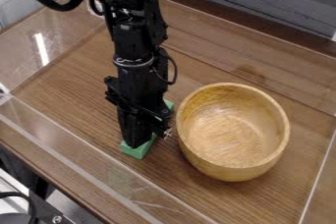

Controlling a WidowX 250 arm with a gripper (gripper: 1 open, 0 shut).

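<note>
My black gripper [144, 120] hangs low over a green block [137, 145] on the wooden table, its lower parts covering much of the block. Whether the fingers are shut, or touch the block, is hard to make out in the dark shape. Just to the right of the gripper stands a large tan bowl [231, 130], empty.
The bare table [262, 51] stretches behind and to the left. A low wall [276, 2] edges the back, and dark cables lie at the lower left corner.
</note>
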